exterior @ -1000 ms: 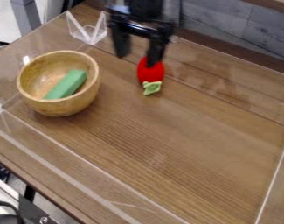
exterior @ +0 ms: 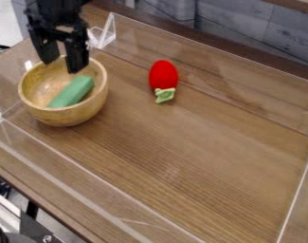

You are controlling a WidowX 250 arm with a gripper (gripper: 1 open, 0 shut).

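Observation:
My gripper (exterior: pixel 65 46) is a dark shape at the top left, over the back of a yellow wooden bowl (exterior: pixel 46 109); it looks open, its fingers pointing down. In the bowl lies a green oblong object (exterior: pixel 71 92). To the right on the table, a red rounded object (exterior: pixel 164 76) with a pale green part at its lower end lies by itself. Whether the fingertips touch the bowl is hard to tell.
The wooden table (exterior: pixel 207 171) is otherwise clear across the middle and right. A clear or white wire-like item (exterior: pixel 103 28) sits at the back near the gripper. A grey ledge (exterior: pixel 277 19) runs along the top right.
My gripper has moved left and down, from above the middle of the table to over the bowl. The bowl and red object look unmoved.

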